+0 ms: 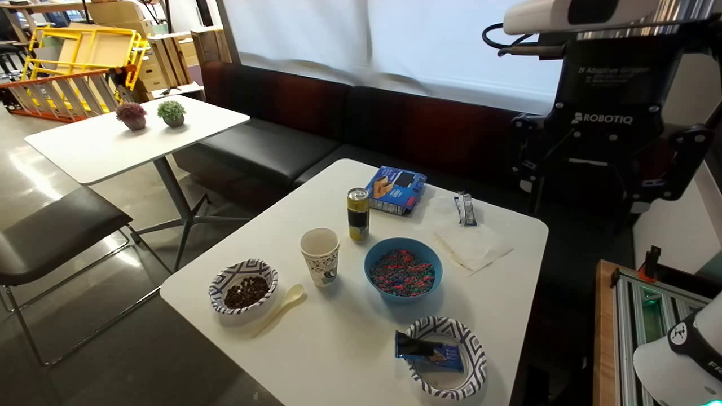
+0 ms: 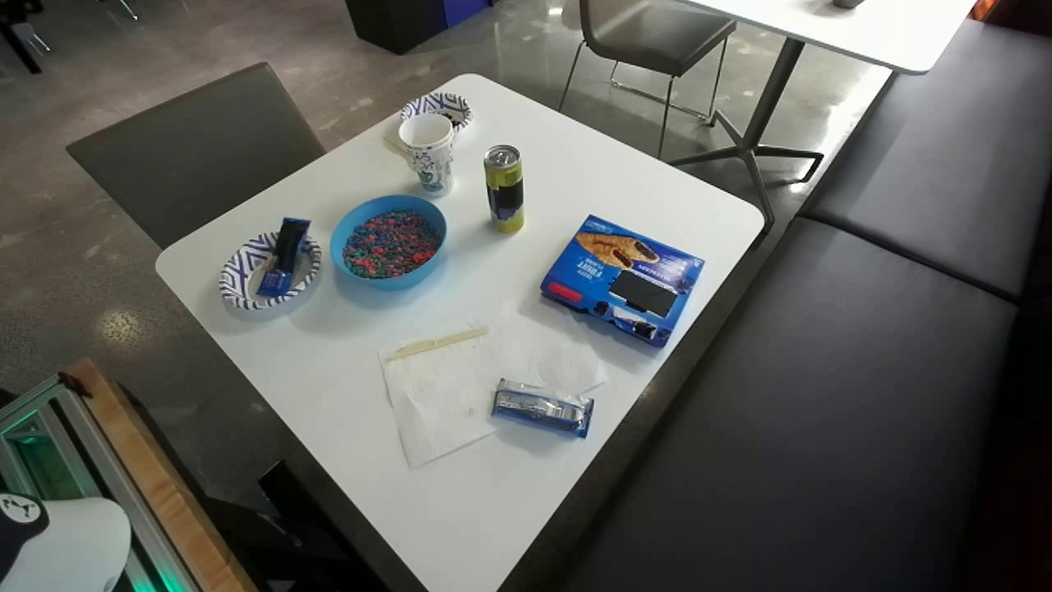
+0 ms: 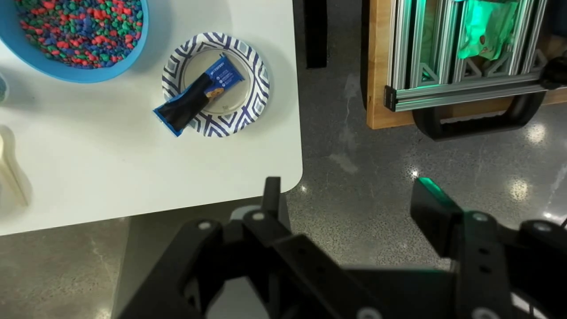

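Observation:
My gripper is open, its fingers well apart with only floor showing between them. In exterior view 1 it hangs high at the right, clear of the table. A blue-wrapped snack bar (image 3: pixel 222 74) lies across a patterned paper bowl (image 3: pixel 260 95), one end sticking out over the rim. Beside that bowl is a blue bowl (image 1: pixel 374 283) filled with red, green and blue bits. A paper cup (image 1: pixel 319 254), a yellow-and-black can (image 1: pixel 359 220) and a second patterned bowl (image 1: pixel 223 304) with brown pieces stand farther along. The blue snack box (image 2: pixel 631 276) lies flat.
A silver-and-blue wrapper (image 2: pixel 542 408) rests by white napkins (image 2: pixel 439 414). A pale spoon (image 1: pixel 277 311) lies near the cup. Past the table's edge are a metal-framed wooden bench (image 3: pixel 380 114) and a dark sofa (image 2: pixel 789 395). Bare tabletop separates several items.

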